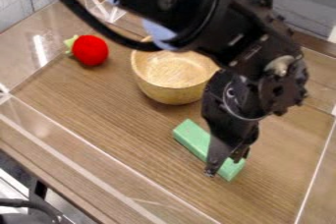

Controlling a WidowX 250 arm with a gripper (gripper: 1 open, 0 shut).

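Observation:
A pale green rectangular block (197, 141) lies flat on the wooden table, front right of centre. The black gripper (229, 165) is low over the block's right part, partly covering it; its fingers look shut, with nothing clearly between them. Behind, a tan round bowl (164, 79) sits partly hidden by the arm. A red tomato-like object (89, 50) with a green piece beside it lies at the back left.
The wooden table (98, 115) is bare at the left and middle. A clear edge strip runs along its front left. A pale wall stands at the back.

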